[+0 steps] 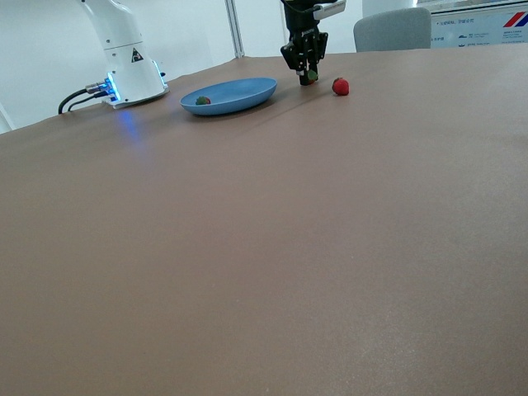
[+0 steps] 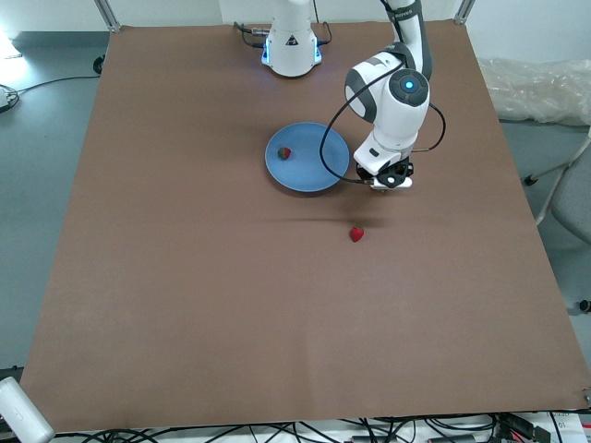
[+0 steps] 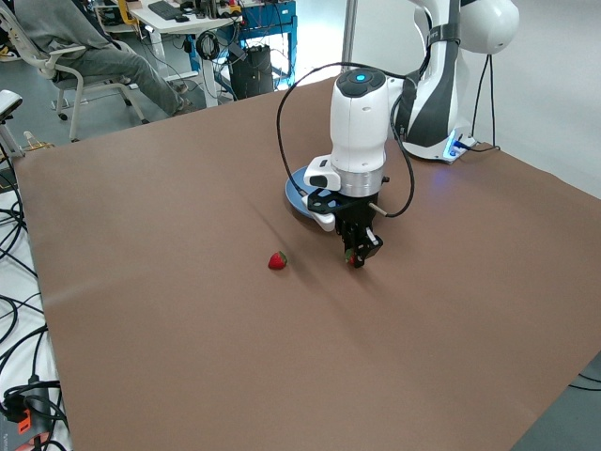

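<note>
A blue plate (image 2: 307, 168) (image 1: 228, 91) holds a strawberry (image 2: 284, 153) (image 1: 203, 101). A second red strawberry (image 2: 356, 234) (image 1: 341, 87) (image 3: 277, 261) lies on the brown table in front of the plate. My gripper (image 1: 308, 76) (image 3: 362, 259) is down at the table beside the plate, with a strawberry (image 3: 349, 256) between or at its fingertips, partly hidden by them; its green top shows in the top view. In the left view the arm's head covers the fingertips.
The brown table (image 2: 277, 314) is mostly clear. The arm's white base (image 2: 290, 46) stands at the back behind the plate, with cables beside it. A grey chair (image 1: 392, 33) and cable clutter lie beyond the table edges.
</note>
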